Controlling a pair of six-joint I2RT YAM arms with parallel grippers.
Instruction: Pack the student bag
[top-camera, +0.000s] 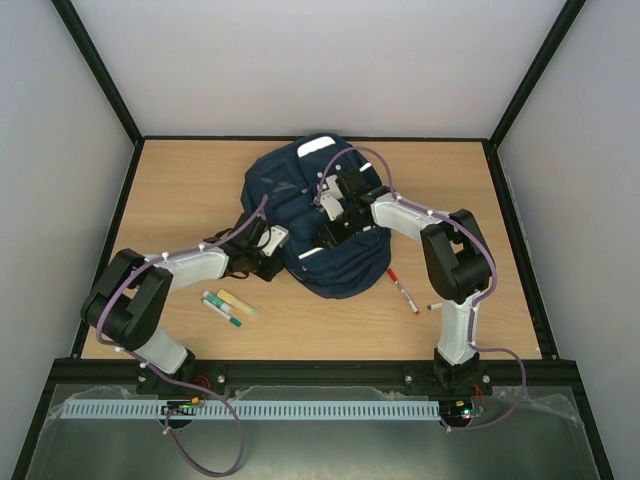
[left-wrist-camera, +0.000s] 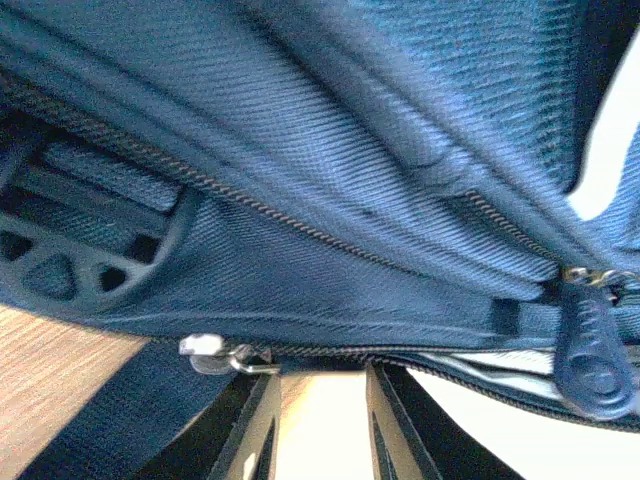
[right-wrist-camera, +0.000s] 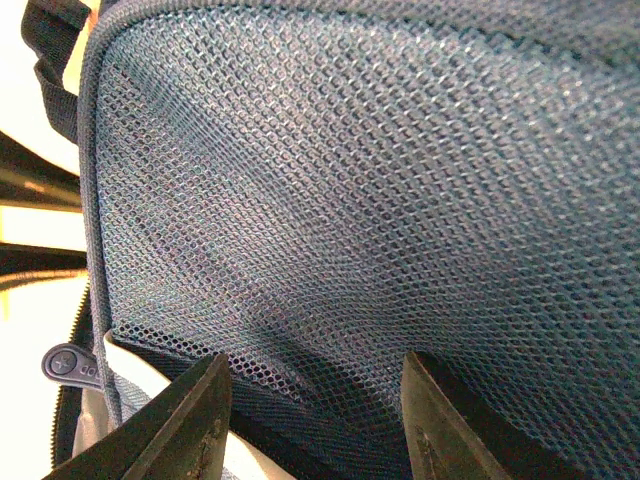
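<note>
A dark blue backpack (top-camera: 345, 273) lies on the table, spanning the middle of the top view. At its left lower edge is my left gripper (top-camera: 270, 266). In the left wrist view its fingers (left-wrist-camera: 250, 430) stand apart with nothing clearly held, close below a zipper seam. A small metal tab (left-wrist-camera: 215, 352) is just left of them, and a blue zipper pull (left-wrist-camera: 592, 350) hangs at the right. Over the bag's middle, my right gripper is open. Its fingers (right-wrist-camera: 205, 420) border blue fabric and a pale-edged opening, with no object visibly gripped.
Left of the bag lie a yellow stick (top-camera: 238, 304), a green-and-white tube (top-camera: 215, 300) and a green marker (top-camera: 222, 314). A red-and-white marker (top-camera: 403, 290) rests to the right, near a partly hidden white one (top-camera: 434, 306). The front middle tabletop is clear.
</note>
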